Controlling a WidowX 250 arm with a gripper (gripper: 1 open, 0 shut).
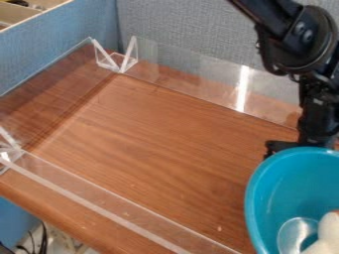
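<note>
The black gripper [304,144] is at the right edge, low over the far rim of a teal bowl [265,184]; its fingers are mostly hidden, so what they hold cannot be seen. The bowl fills the lower right corner and is cut off by the frame. Inside it lie a clear or silvery round item [294,236] and a white object [323,244], mostly out of view at the right edge.
A wooden tabletop [159,149] with clear low walls and corner brackets [117,58] fills the middle and left, bare left of the bowl. A blue padded wall and wooden box [20,12] stand at the upper left.
</note>
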